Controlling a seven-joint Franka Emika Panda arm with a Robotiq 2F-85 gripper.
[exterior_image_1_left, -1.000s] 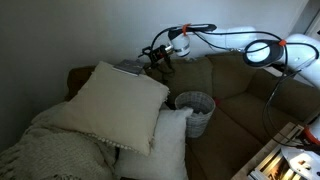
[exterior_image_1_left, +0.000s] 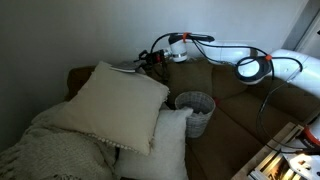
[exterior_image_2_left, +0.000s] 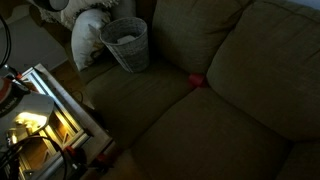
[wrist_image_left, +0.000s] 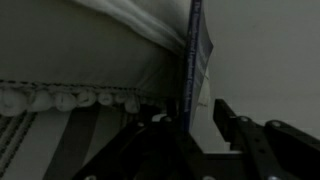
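Observation:
A thin, dark, flat item, like a book or magazine (exterior_image_1_left: 124, 68), lies at the top of the sofa back, behind the large cream pillow. In the wrist view this book (wrist_image_left: 193, 50) is seen nearly edge-on, reaching down between my fingers. My gripper (exterior_image_1_left: 146, 62) is at its right-hand end, above the sofa back. The wrist view shows my gripper open around the item's near edge, with a gap showing on the right side. Whether the left finger touches it is too dark to tell.
The cream pillow (exterior_image_1_left: 115, 105) leans on the sofa, with a white cushion (exterior_image_1_left: 160, 145) beside it. A wicker basket (exterior_image_1_left: 194, 112) stands on the seat, holding something pale. The wall rises close behind my gripper. The rest of the sofa seat (exterior_image_2_left: 210, 130) is clear but for a small red object near the back crease, to the right of the basket.
My gripper has moved slightly left and down, toward the flat item. Its grey face showed more before; now it looks thinner and darker, apparently tilted.

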